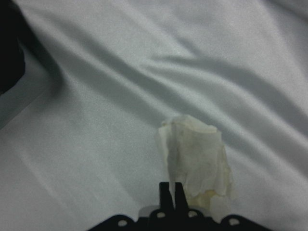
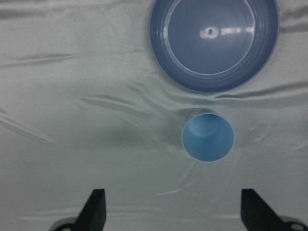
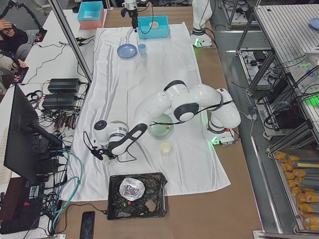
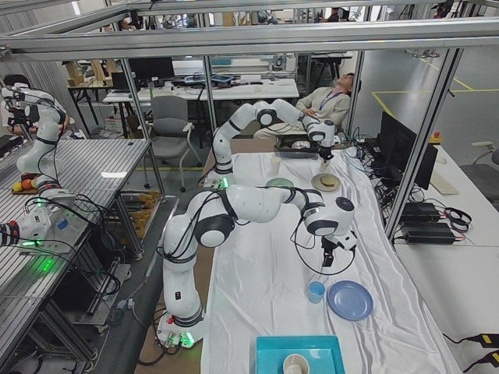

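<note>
A crumpled pale tissue (image 1: 195, 154) hangs from my left gripper's fingers above the white cloth (image 1: 86, 144) in the left wrist view. My left gripper is nearly closed at its lower edge; the tissue is pinched between the fingertips. My right gripper stands open, nothing between its fingers, above cloth near a blue cup (image 2: 208, 137) and a blue plate (image 2: 211, 82). In the camera right view that gripper (image 4: 327, 257) hangs above and behind them.
A black crate (image 3: 112, 199) with assorted items sits before the left arm. A green plate (image 3: 162, 130), a cream cup (image 3: 164, 148) and a partly hidden dish (image 4: 326, 182) are nearby. A turquoise bin (image 4: 269, 347) holds a white cup at the opposite end.
</note>
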